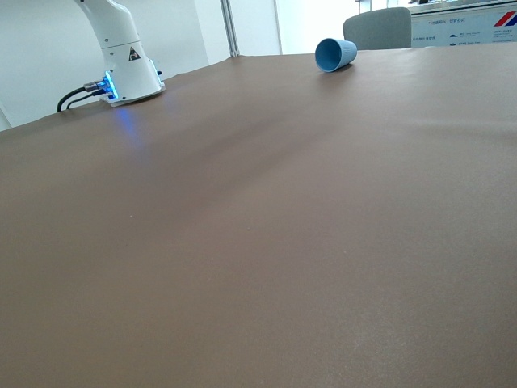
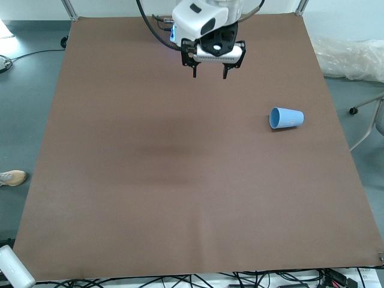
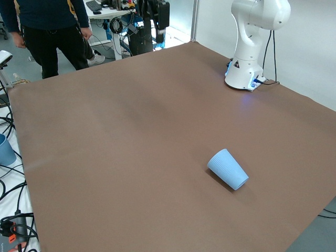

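Note:
A light blue cup (image 2: 286, 118) lies on its side on the right part of the brown table (image 2: 180, 180) in the left view; it also shows at the far side in the top view (image 1: 336, 53) and near the middle right in the right view (image 3: 227, 169). My gripper (image 2: 210, 70) hangs over the table's back part in the left view, apart from the cup and above and left of it. Its two black fingers stand apart, open, with nothing seen between them. The top and right views show the white arm base, and the right view also shows the fingers, near its top edge.
Most of the table is bare. A second blue cup (image 3: 5, 150) stands among cables beside the table in the right view. A person (image 3: 50, 31) stands beyond the table's edge. Cables run along the near edge in the left view.

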